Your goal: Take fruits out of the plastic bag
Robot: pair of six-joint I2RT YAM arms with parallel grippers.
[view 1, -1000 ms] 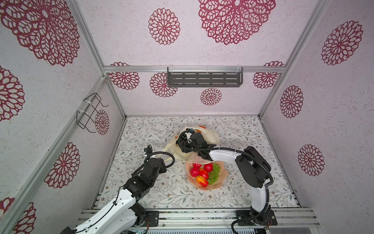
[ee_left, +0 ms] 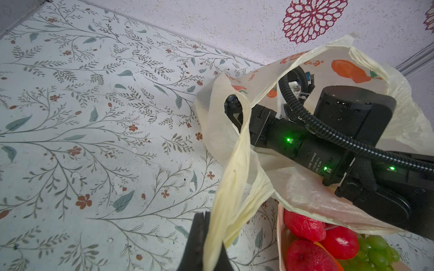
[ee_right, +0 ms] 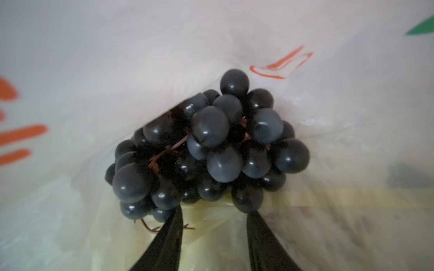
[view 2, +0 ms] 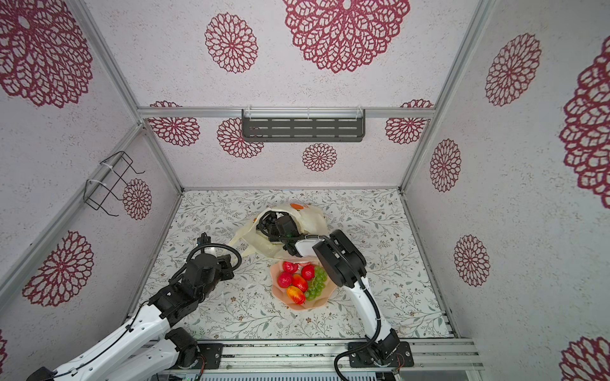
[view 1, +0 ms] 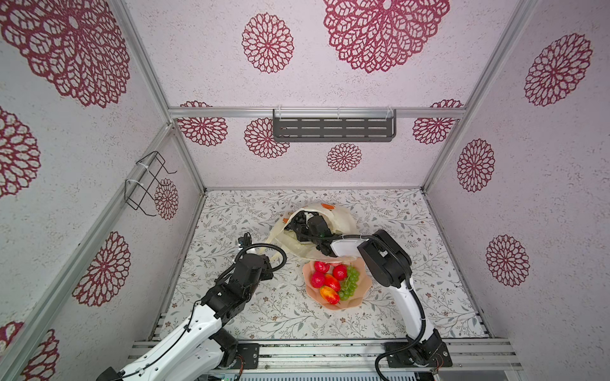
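Observation:
A cream plastic bag (view 1: 340, 212) with orange prints lies at the table's back middle. Inside it, a bunch of black grapes (ee_right: 217, 153) fills the middle of the right wrist view. My right gripper reaches into the bag, its fingers apart just below the grapes with no fruit clearly between them. My left gripper is shut on the bag's twisted edge at the bag's near left. In front of the bag, a peach-coloured bowl (view 1: 361, 292) holds red apples, reddish-yellow fruit and green grapes.
The patterned table (view 1: 209, 228) is clear to the left and right of the bag. A dark shelf (view 1: 333, 130) hangs on the back wall and a wire rack (view 1: 146, 184) on the left wall.
My right arm has moved left and further into the bag, its elbow shifting toward the middle. My left arm has barely moved.

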